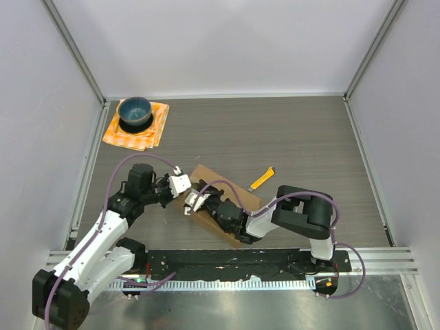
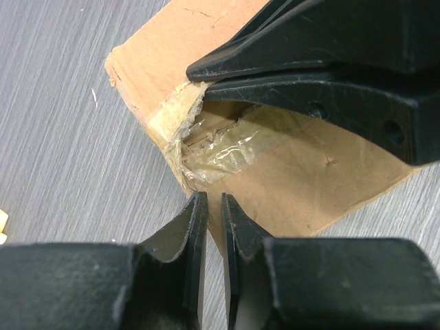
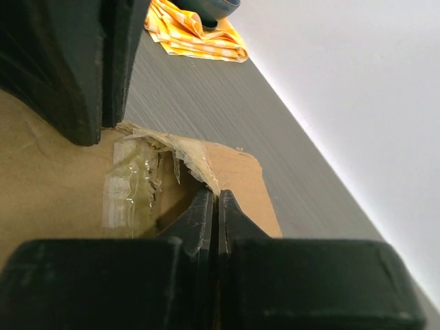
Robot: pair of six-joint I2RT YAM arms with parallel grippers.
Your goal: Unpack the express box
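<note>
The brown cardboard box (image 1: 214,173) lies turned at an angle beneath both grippers in the top view. Its opened end has a torn edge with clear tape (image 2: 234,148) hanging along it and a dark gap inside; the contents cannot be made out. My left gripper is shut on the cardboard at the box's near edge, a sliver of brown showing between its fingers. On the torn, taped flap (image 3: 189,152) my right gripper is shut, its fingertips pinching the edge. The two grippers sit close together along the same opening.
A yellow box cutter (image 1: 262,178) lies on the table right of the box. At the back left a blue bowl (image 1: 135,110) stands on an orange checked cloth (image 1: 127,141). The table's back and right are otherwise clear.
</note>
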